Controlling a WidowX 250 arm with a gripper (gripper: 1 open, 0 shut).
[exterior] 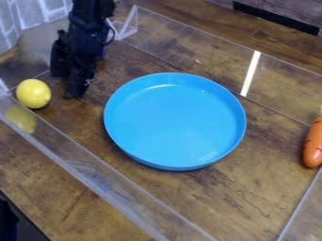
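Note:
My black gripper (pixel 70 71) hangs low at the upper left, open, its fingers close to the wooden floor just above and right of a yellow lemon (pixel 33 93). A large blue plate (pixel 174 120) lies in the centre, right of the gripper. An orange sausage-like object (pixel 312 141) lies at the right edge, partly out of view. Whether anything small sits behind the gripper is hard to tell.
Clear plastic walls border the wooden surface (pixel 214 207) at left, back and right. A white strip (pixel 250 73) lies at the upper right. Bare wood surrounds the plate, mostly below and above it.

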